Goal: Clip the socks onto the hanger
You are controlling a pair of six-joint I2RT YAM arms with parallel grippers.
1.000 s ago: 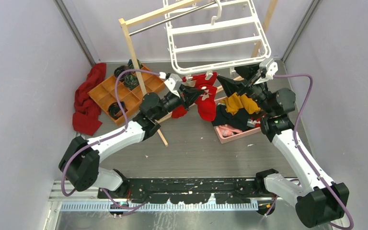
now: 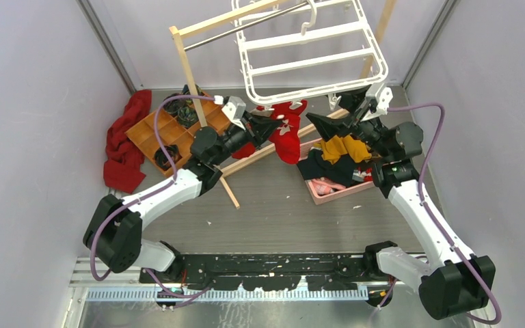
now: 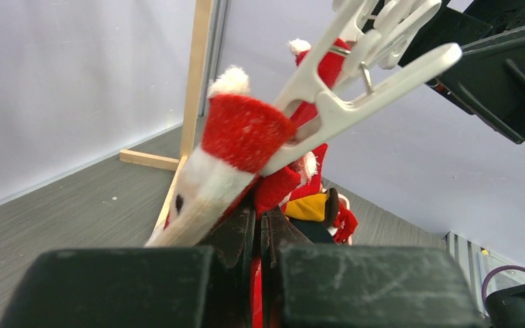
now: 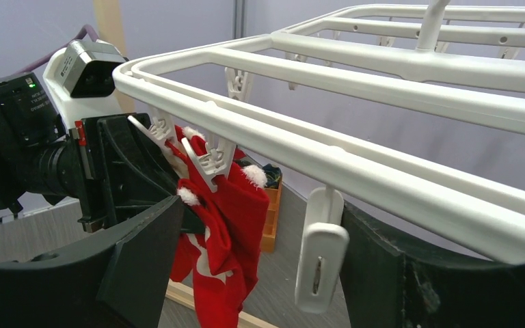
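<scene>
Red socks with white trim (image 2: 287,140) hang below the near edge of the white hanger (image 2: 314,92). My left gripper (image 2: 278,122) is shut, with red cloth showing between its fingers in the left wrist view. There, a white clip (image 3: 314,113) has its lower end against the red cuff (image 3: 246,130); how firmly it grips is unclear. In the right wrist view two clips (image 4: 210,160) meet the sock tops (image 4: 236,205). My right gripper (image 2: 333,108) is part open around an empty hanging clip (image 4: 321,256), which sits nearer its right finger (image 4: 383,266).
A pink bin (image 2: 325,199) of clothes stands on the floor below my right gripper. An orange divided tray (image 2: 152,130) and a red cloth (image 2: 124,154) lie at the left. Wooden stand posts (image 2: 190,78) rise beside the hanger. The front floor is clear.
My left gripper has shifted left and slightly up in the top view, and the red sock has moved with it. The right gripper has moved only slightly at the hanger's edge.
</scene>
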